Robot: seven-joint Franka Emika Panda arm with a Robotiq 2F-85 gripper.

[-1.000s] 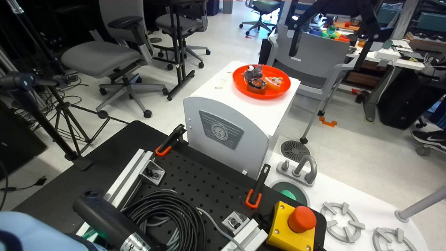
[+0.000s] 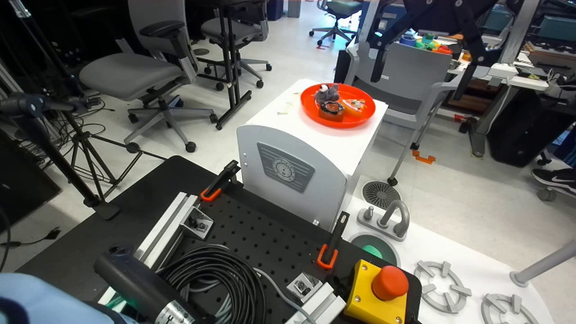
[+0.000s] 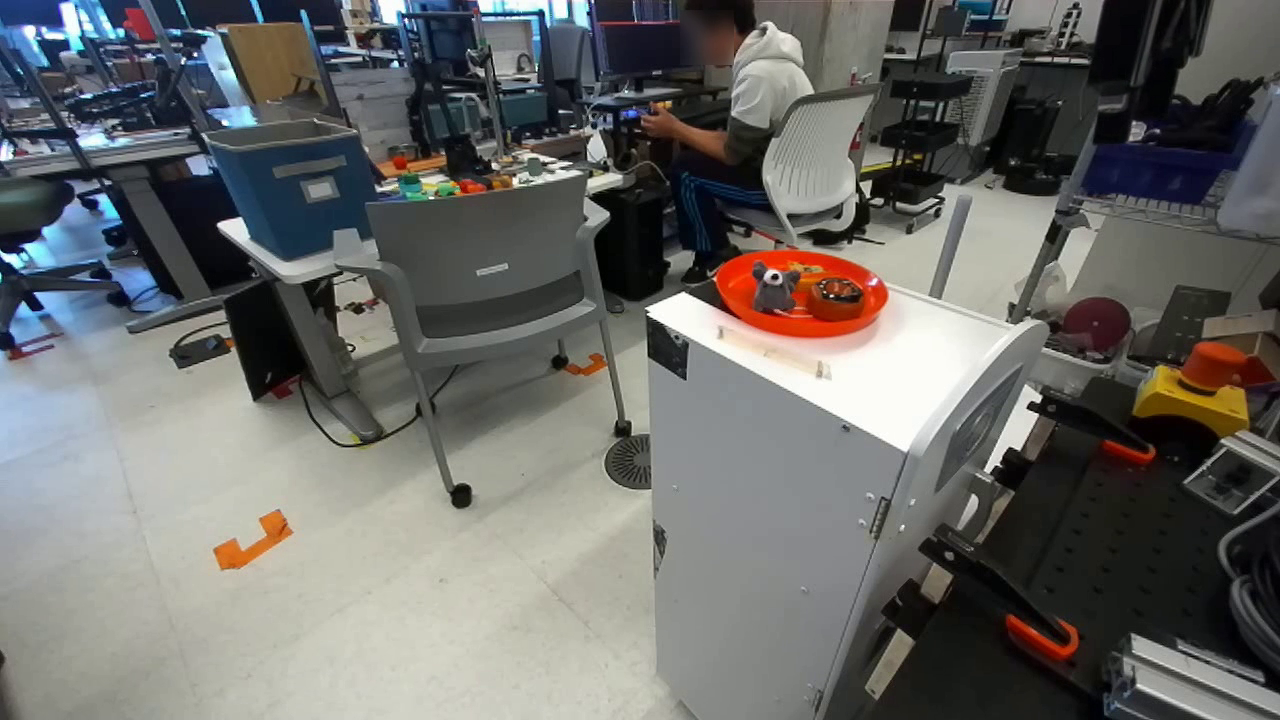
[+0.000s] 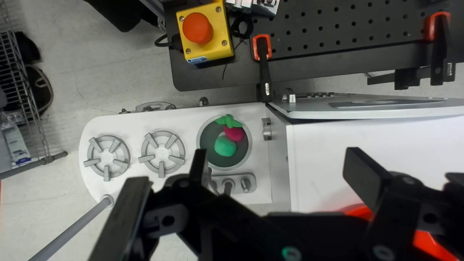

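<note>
High at the upper right of exterior view 1, my gripper (image 2: 416, 90) hangs with its two fingers wide apart and nothing between them. Left of it, a red tray (image 2: 361, 121) rests on the white cabinet top, bearing a grey plush mouse (image 2: 327, 94), a brown ring-topped piece (image 2: 331, 111) and an orange-and-white wedge (image 2: 354, 105). From the wrist view, the toy sink's basin (image 4: 216, 160) holds a green round piece (image 4: 224, 146) and a crimson one with green leaves (image 4: 234, 133). The tray is mostly hidden behind the gripper there.
Two grey burners (image 4: 162, 153) and a faucet (image 4: 228, 186) stand up from the white counter. A black pegboard table with clamps (image 2: 335, 240) and a yellow emergency-stop box (image 2: 376, 294) borders the cabinet. A grey chair (image 3: 489, 258) stands behind it. Cabinet top beside the tray is mostly bare.
My gripper sits slightly lower in exterior view 1 than a second ago, its fingers still spread. The tray and its contents have not moved.
</note>
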